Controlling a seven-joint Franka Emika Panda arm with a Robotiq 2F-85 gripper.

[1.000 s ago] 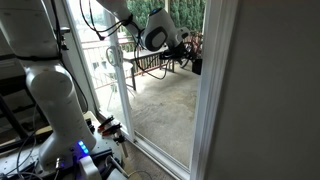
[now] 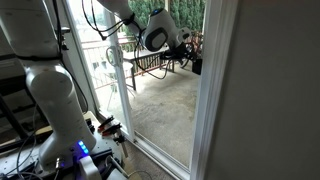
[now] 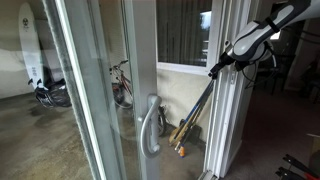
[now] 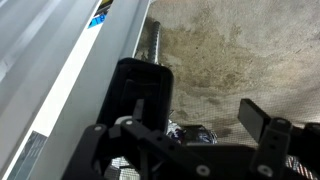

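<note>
My gripper is open in the wrist view, with its two black fingers (image 4: 258,118) well apart and pale, stained concrete floor showing beyond them. A black, box-like object (image 4: 122,92) with rounded corners lies behind the left finger and partly hidden by it; I cannot tell whether they touch. In exterior view 1 the arm reaches through the doorway, with the gripper (image 2: 187,53) high above the floor outside. Exterior view 2 shows the gripper (image 3: 216,70) beside the white door frame (image 3: 228,110), near the tops of long poles (image 3: 197,112) leaning there.
A sliding door with a grey handle (image 3: 150,125) stands in front in exterior view 2. An orange ball (image 3: 182,152) is near the poles' lower ends. Farther off are a surfboard (image 3: 30,45) and a bicycle (image 3: 122,90). Much of the concrete floor (image 2: 165,110) is clear.
</note>
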